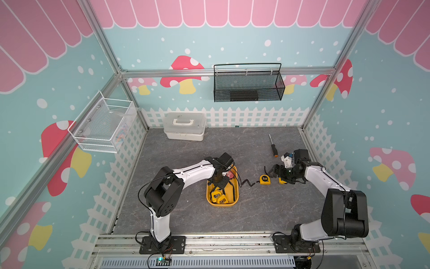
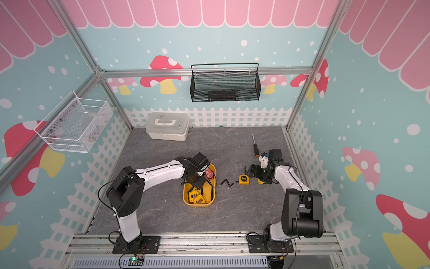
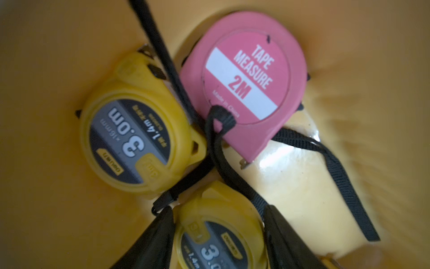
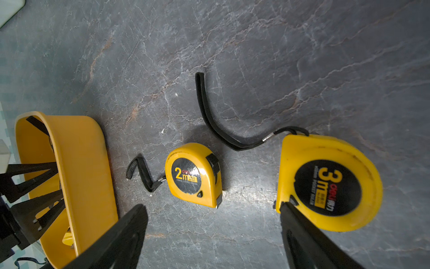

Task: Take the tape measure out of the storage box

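In the left wrist view my left gripper is down inside the yellow storage box [image 1: 236, 195], its fingers shut on a yellow 3.0m tape measure [image 3: 219, 201]. Beyond it, a second yellow tape measure [image 3: 103, 103] and a pink 2M tape measure [image 3: 286, 67] rest in the box, their black straps crossing. Over the table at the right, my right gripper stands open and empty. Below it lie a yellow 2m tape measure [image 4: 203, 172] and a yellow 3m tape measure [image 4: 367, 183], outside the box.
A screwdriver [image 1: 274, 149] lies behind the right gripper. The lidded white case [image 1: 184, 133] stands at the back left. Wire baskets hang on the walls, one black [image 1: 248, 85] and one white [image 1: 96, 148]. Bare table extends in front of the loose tape measures.
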